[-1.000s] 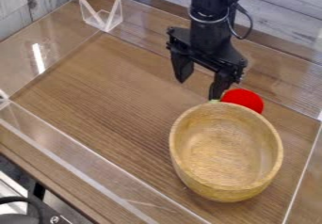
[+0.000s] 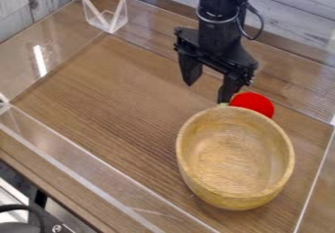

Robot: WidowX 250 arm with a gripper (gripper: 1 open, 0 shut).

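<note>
The black gripper (image 2: 211,75) hangs over the table (image 2: 105,100) at the upper middle, its two fingers apart with nothing visible between them. Just below and right of it lies a red round object (image 2: 253,103), partly hidden behind the rim of a large yellow bowl (image 2: 233,183) at the lower right. A small green bit shows near the red object's left edge.
A clear acrylic holder (image 2: 108,14) stands at the back left near the table's edge. The left and middle of the wooden table are clear. Black cables lie at the lower left corner.
</note>
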